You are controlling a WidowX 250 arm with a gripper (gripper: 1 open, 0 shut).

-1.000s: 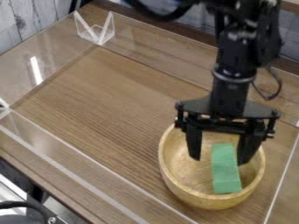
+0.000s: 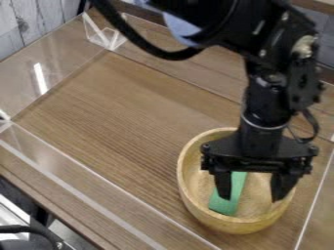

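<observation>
The black gripper (image 2: 252, 177) stands open over a yellow wooden bowl (image 2: 204, 201) at the lower right of the view, its two fingers reaching down inside the rim. A green block (image 2: 225, 199) lies in the bowl beneath the left finger, partly hidden by the gripper. I cannot tell whether the fingers touch it.
Bare wooden table (image 2: 117, 107) fills the left and middle, with clear room there. Clear plastic walls run along its edges. A corner of the clear plastic walls (image 2: 107, 31) is at the far upper left, and dark cables show at the lower left.
The gripper is lower over the bowl than about a second ago. The green block now sits further left in the bowl and at a different angle.
</observation>
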